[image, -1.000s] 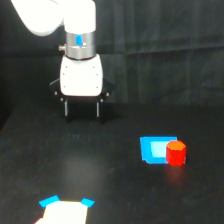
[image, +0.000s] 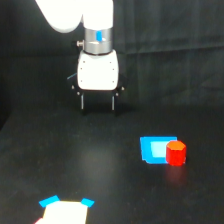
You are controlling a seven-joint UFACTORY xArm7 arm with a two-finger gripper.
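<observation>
My gripper [image: 98,103] hangs near the back of the dark table, left of centre, its two fingers spread wide with nothing between them. Far to its lower right, a small red block [image: 176,153] rests at the right edge of a blue square [image: 146,143] with a pale centre. The red block covers part of that square. At the bottom left lies a whitish item [image: 64,213] with blue corners [image: 88,202], cut off by the frame's edge; a bit of red shows at its left.
Bare black tabletop [image: 90,150] spreads between the gripper and the items. A dark curtain [image: 170,60] hangs behind.
My gripper has moved to the right and slightly higher in the view, staying open. The red block, the blue square and the whitish item look unmoved.
</observation>
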